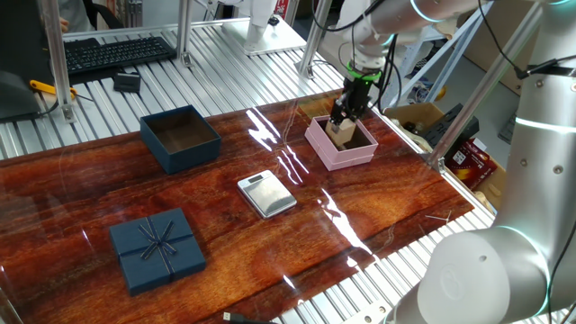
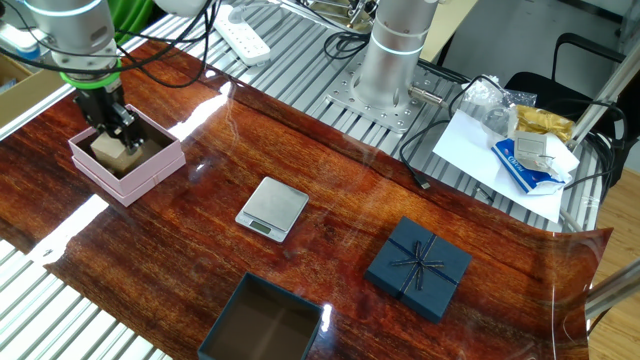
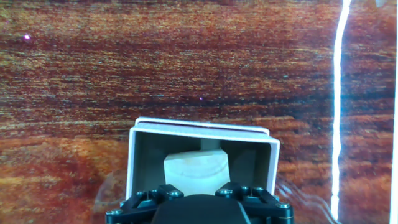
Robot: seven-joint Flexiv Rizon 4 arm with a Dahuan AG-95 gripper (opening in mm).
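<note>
A pale wooden-looking block (image 1: pixel 342 132) is in the mouth of the open pink box (image 1: pixel 344 159), at the right end of the table in exterior view 1. My gripper (image 1: pixel 339 119) points down over it, shut on the block. In the wrist view the fingers (image 3: pixel 168 192) stand at either side of the block (image 3: pixel 197 169), inside the outline of the box (image 3: pixel 273 165). The block's upper end shows in exterior view 2, where the gripper (image 2: pixel 120 133) partly covers it; its lower end is hidden by the box wall.
A silver scale (image 1: pixel 267 193) lies mid-table. The open dark-blue box (image 1: pixel 182 160) and the blue lid with a bow (image 1: pixel 157 249) stand left of it in exterior view 1. Bare wood-patterned tabletop separates these. A white power strip (image 2: pixel 243 38) lies behind the table's edge.
</note>
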